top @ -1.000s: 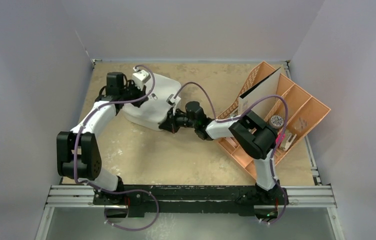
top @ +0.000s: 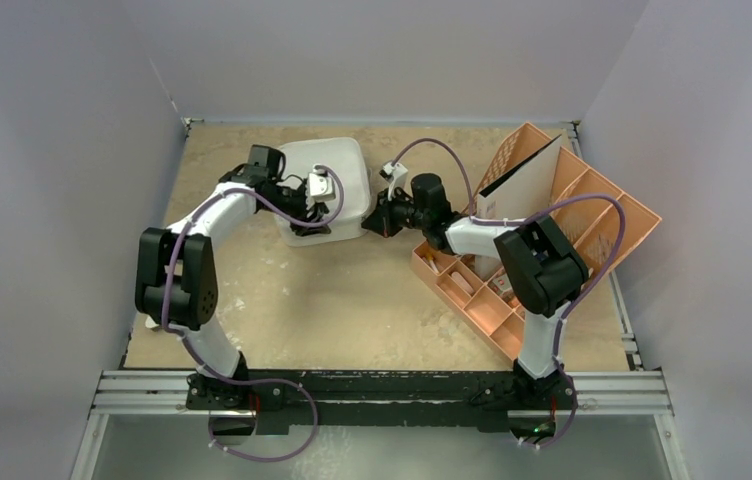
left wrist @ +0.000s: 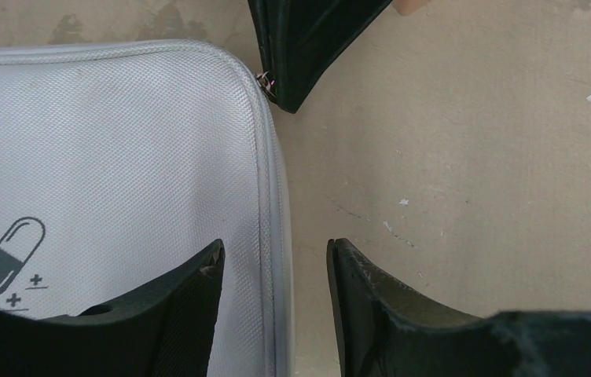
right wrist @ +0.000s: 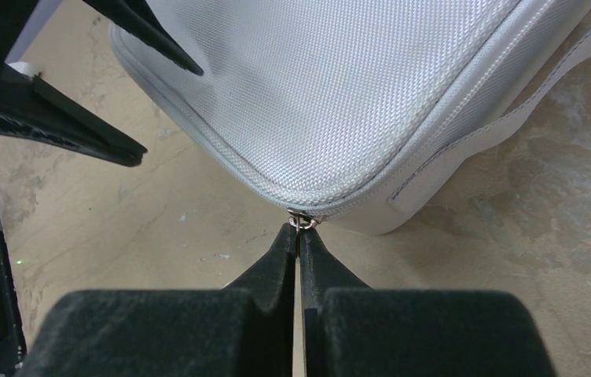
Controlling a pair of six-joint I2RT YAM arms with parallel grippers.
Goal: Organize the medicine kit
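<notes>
The white zipped medicine bag (top: pixel 342 160) lies at the back middle; its mesh-textured lid (left wrist: pixel 111 141) bears a pill-capsule print. My left gripper is open above the bag's edge, one finger over the lid and the other over the bare table. My right gripper is shut at the bag's corner, where a small metal zipper pull (right wrist: pixel 302 220) sits at its fingertips. The left gripper's dark fingers also show at the upper left of the right wrist view.
An orange compartment organizer (top: pixel 487 315) with its lid raised and small items inside stands on the right, under my right arm. The front middle of the table (top: pixel 322 310) is clear, and a small white object lies at the front left.
My right gripper moved right and back from a second ago, and the bag shifted with it. My left gripper has moved right and toward the front, over the bag's edge.
</notes>
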